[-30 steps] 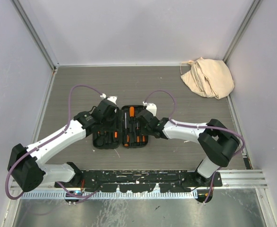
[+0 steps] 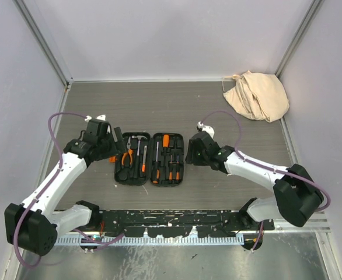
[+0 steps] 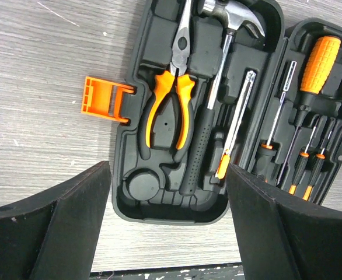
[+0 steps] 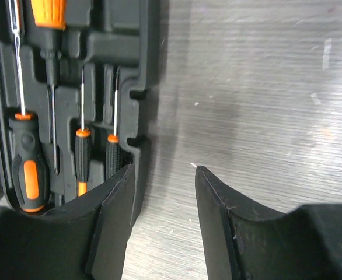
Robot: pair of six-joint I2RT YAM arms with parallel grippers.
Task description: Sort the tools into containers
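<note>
An open black tool case point(image 2: 132, 179) lies flat on the table. Its left half holds pliers point(image 3: 184, 98), a hammer point(image 3: 205, 131) and a utility knife point(image 3: 236, 122); its right half holds an orange-handled screwdriver point(image 3: 320, 64) and several thinner screwdrivers point(image 4: 82, 151). My left gripper stands open above the case's left side, nothing between its fingers. My right gripper is open just beside the case's right edge, also empty.
A beige cloth bag point(image 2: 255, 96) lies at the back right. The table point(image 2: 147, 102) is otherwise clear behind the case and to either side of it. Walls bound the workspace.
Both arms have drawn outward from over the case, the left one toward the left, the right one toward the right. The tools now sit uncovered in their slots.
</note>
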